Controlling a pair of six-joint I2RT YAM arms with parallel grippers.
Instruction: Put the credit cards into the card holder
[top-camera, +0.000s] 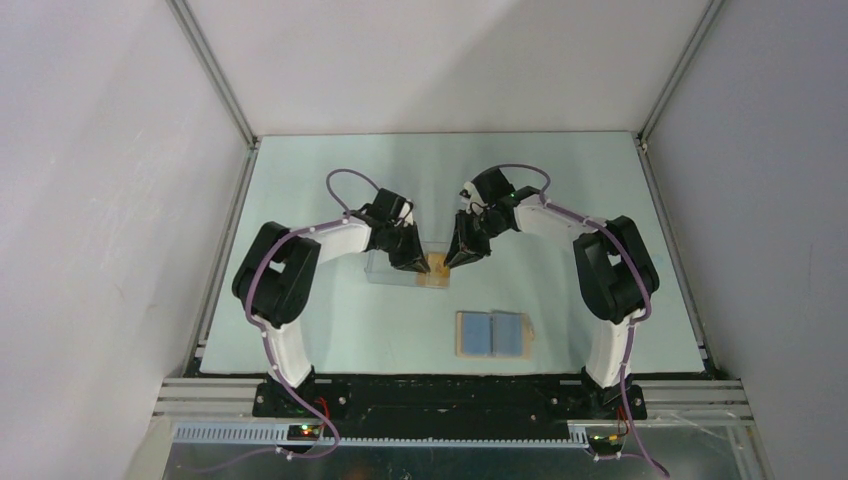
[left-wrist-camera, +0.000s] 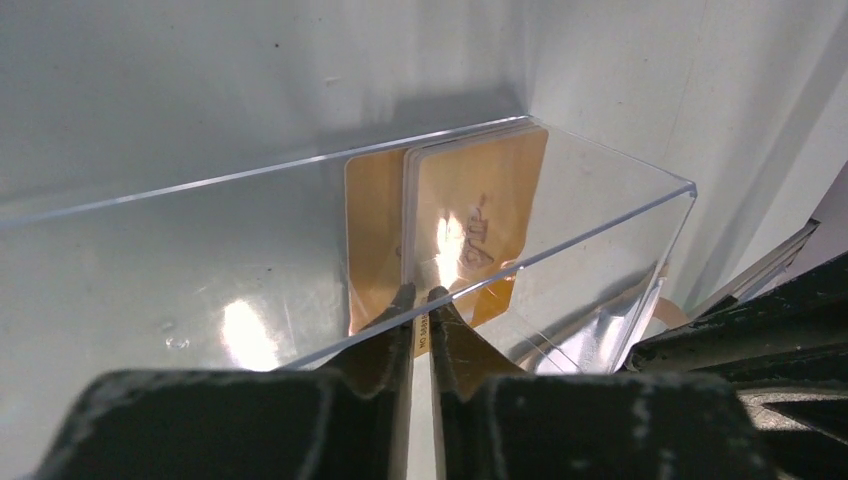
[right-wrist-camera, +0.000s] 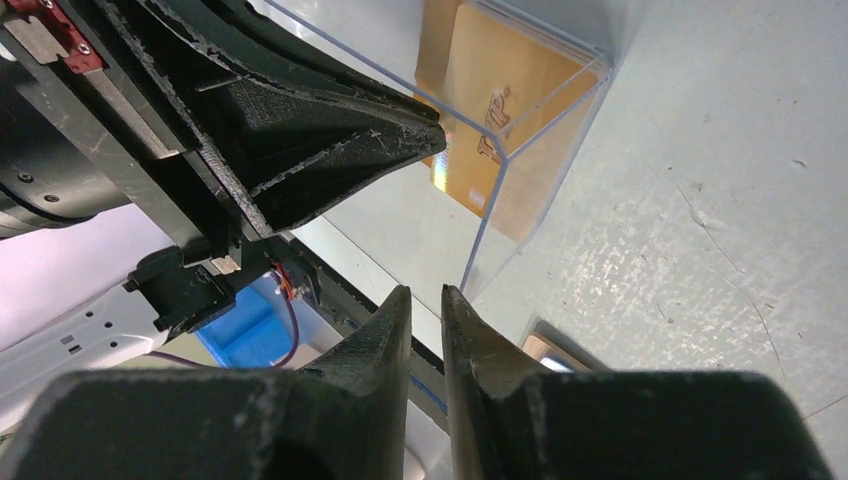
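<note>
The clear box (top-camera: 389, 275) sits at table centre, gold cards (left-wrist-camera: 477, 200) stacked toward its right end; it appears upright-walled and transparent. My left gripper is over the near wall at the cards, its fingertips close together; whether it holds a card is unclear. My right gripper is at the box's right end, shut on the clear wall near its corner, as far as the right wrist view shows. In that view the left gripper's black body reaches in from the upper left beside the cards.
A tan board with two blue pads (top-camera: 477, 333) lies at the front right of the table. The back and both sides of the tabletop are clear apart from my arms.
</note>
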